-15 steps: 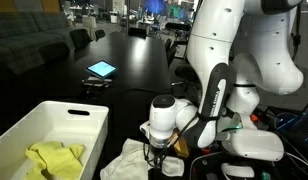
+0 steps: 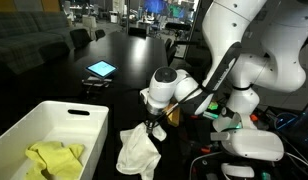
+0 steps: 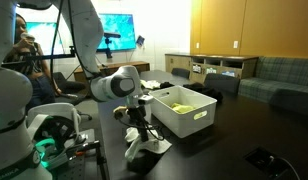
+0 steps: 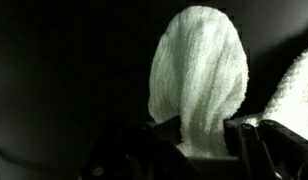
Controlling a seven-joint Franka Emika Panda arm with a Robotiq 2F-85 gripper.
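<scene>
A white cloth (image 2: 139, 153) hangs from my gripper (image 2: 152, 124) in the first exterior view, its lower part reaching down toward the dark table. Close up, a fold of the white cloth (image 4: 199, 75) rises between the fingers, which are shut on it. Another part of the cloth shows at the right edge of the wrist view. From the second exterior view, the cloth (image 3: 146, 148) is below the gripper (image 3: 140, 126), beside the white box (image 3: 184, 118). How much of it rests on the table is hard to tell.
A yellow cloth (image 2: 56, 160) lies inside the white box (image 2: 82, 121), left of the gripper. A lit tablet (image 2: 102, 69) sits farther back on the table. In the second exterior view the dark table (image 3: 229, 150) is largely bare to the right.
The gripper has risen, drawing the white cloth up with it. Spread out low on the table before, the cloth now hangs narrower and taller. The box has stayed still.
</scene>
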